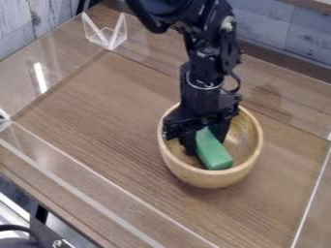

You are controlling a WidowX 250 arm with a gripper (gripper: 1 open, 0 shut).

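A light tan bowl (207, 176) sits on the wooden table, right of centre. Inside it lies a green oblong object (212, 153), tilted along the bowl's floor. My black gripper (204, 136) reaches down from above into the bowl, its fingers around the upper end of the green object and shut on it. The fingertips are dark and partly hidden against the object and the bowl.
The wooden table (91, 136) is largely clear left of the bowl and in front of it. A small transparent rack (106, 31) stands at the back left. A grey wall runs along the back right.
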